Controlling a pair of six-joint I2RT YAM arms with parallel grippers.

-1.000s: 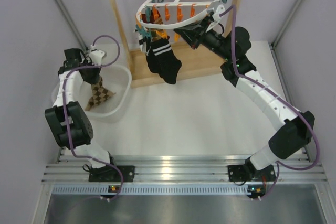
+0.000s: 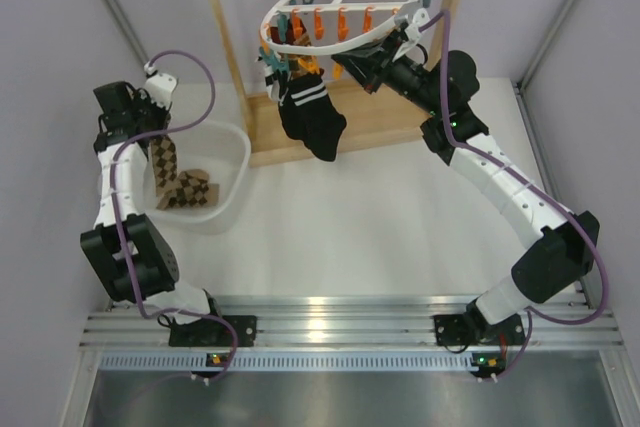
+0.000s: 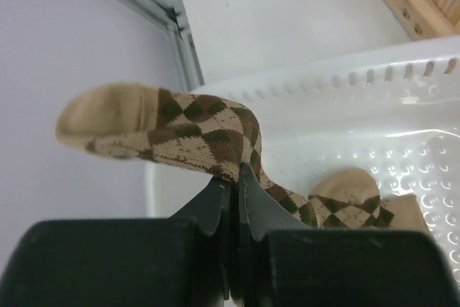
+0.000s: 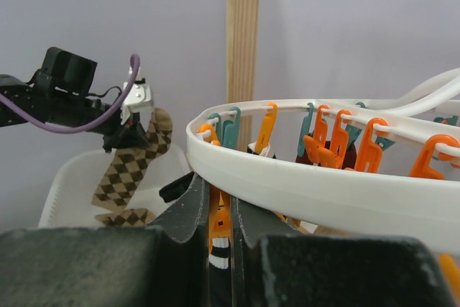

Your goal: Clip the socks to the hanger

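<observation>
A brown checkered sock [image 3: 205, 134] is pinched in my left gripper, which is shut on it above the white basket [image 2: 237, 172]. The held sock hangs down in the right wrist view, where its checkered leg [image 4: 118, 177] reaches into the basket. More checkered cloth [image 2: 190, 190] lies on the basket floor; whether it is a separate sock is hard to tell. My right gripper [image 2: 350, 59] is shut at the front rim of the white hanger [image 2: 310, 49]. Its exact contact is partly hidden, with an orange clip [image 4: 220, 221] showing between the fingers.
Black socks with white stripes [image 2: 310, 97] hang at the hanger's left front. Several orange and teal clips line the rim, such as an orange clip [image 2: 342, 23]. A wooden stand [image 2: 222, 37] frames the hanger. The white table [image 2: 340, 217] in front is clear.
My left gripper has moved left and slightly away from the basket's middle with the sock. The cloth in the basket has shifted. The right arm and hanger look unmoved.
</observation>
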